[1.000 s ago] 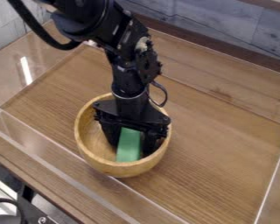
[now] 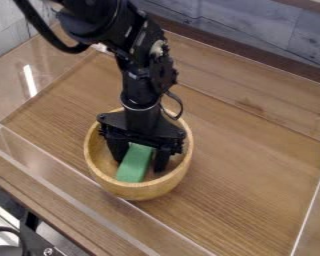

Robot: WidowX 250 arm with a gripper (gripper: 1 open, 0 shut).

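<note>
A wooden bowl [image 2: 140, 188] sits on the wooden table. Inside it a green block [image 2: 135, 162] lies tilted toward the left side. The black gripper [image 2: 141, 150] is lowered into the bowl over the block, its fingers around or beside the block's upper part. Whether they touch or hold it is hidden by the gripper's body.
Bare table [image 2: 250, 160] is clear to the right and behind the bowl. A grey wall runs along the back. Cables and a dark frame are at the lower left, beyond the table edge.
The green block has shifted to the left in the bowl over the last second, with the gripper moving slightly along with it.
</note>
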